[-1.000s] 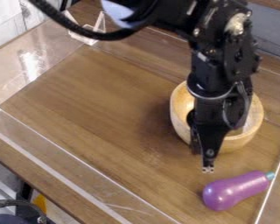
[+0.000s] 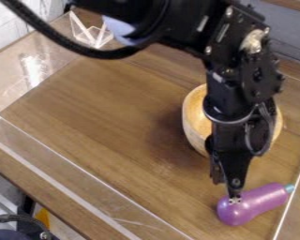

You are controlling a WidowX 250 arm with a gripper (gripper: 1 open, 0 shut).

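My black gripper point(image 2: 234, 195) points down at the right of the view, shut, with its tips just at the upper left part of a purple eggplant point(image 2: 250, 206) lying on the wooden surface. Whether the tips touch it I cannot tell. Behind the gripper sits a light wooden bowl point(image 2: 194, 122), largely hidden by the arm.
The wooden counter point(image 2: 83, 112) is clear across its middle and left. A clear edge strip runs along the front left, with dark cables beyond it. A clear plastic rack point(image 2: 95, 28) stands at the back left.
The gripper has moved downward and slightly right, from in front of the bowl to the eggplant. The eggplant lies where it was.
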